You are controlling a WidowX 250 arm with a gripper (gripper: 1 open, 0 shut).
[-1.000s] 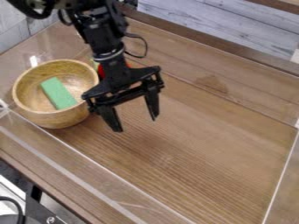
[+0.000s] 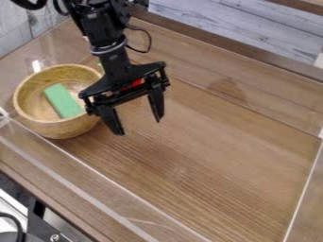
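My gripper [image 2: 134, 112] is open over the wooden table, its two dark fingers apart, just right of a yellow bowl [image 2: 36, 121]. A green block [image 2: 62, 101] lies in the bowl. A small red object [image 2: 138, 83] is partly hidden behind the gripper; what it is, I cannot tell.
The wooden table [image 2: 228, 161] is clear to the right and in front. A pale wall runs along the back. A dark cable lies at the bottom left corner, off the table's edge.
My gripper has shifted slightly up and left, toward the bowl, still open. The bowl and green block look unmoved.
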